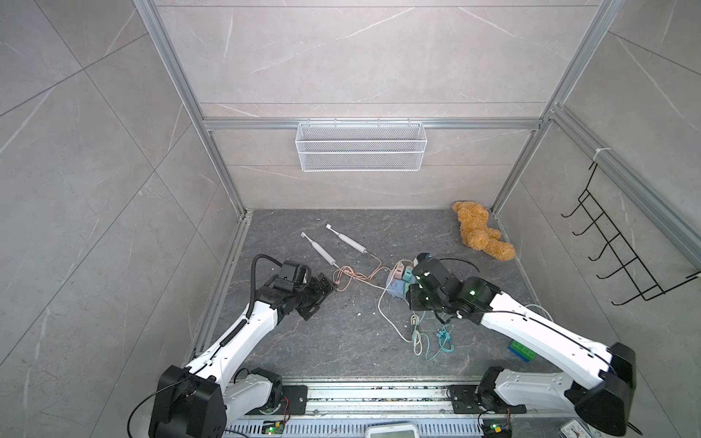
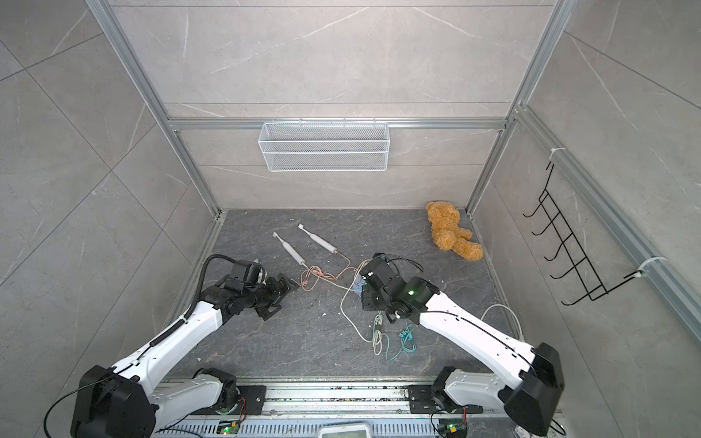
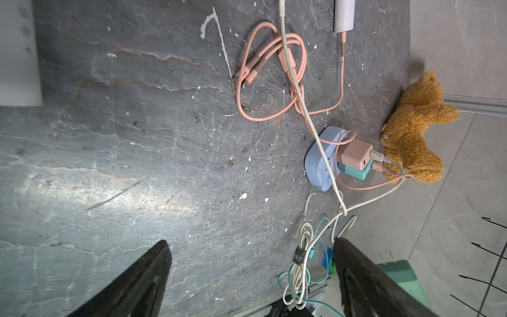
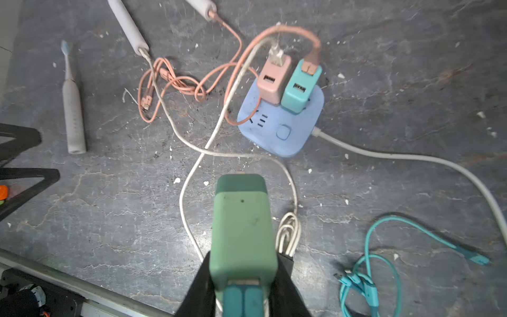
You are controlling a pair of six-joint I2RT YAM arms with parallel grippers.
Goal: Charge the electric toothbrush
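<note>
A blue power strip (image 4: 280, 132) holds pink (image 4: 272, 84) and teal (image 4: 300, 89) chargers, each with a cable plugged in. Two white toothbrushes (image 1: 347, 239) lie at the back with cables at their bases; a third (image 4: 74, 113) lies loose at left in the right wrist view. My right gripper is shut on a green charger (image 4: 240, 222), held above the table at the power strip's near side. My left gripper hangs open over the table's left part, nothing between its fingers.
A teddy bear (image 1: 478, 233) lies at the back right. Coiled white and teal cables (image 4: 372, 285) lie at the front. A wire basket (image 1: 357, 146) hangs on the back wall, a black hook rack (image 1: 620, 248) on the right wall.
</note>
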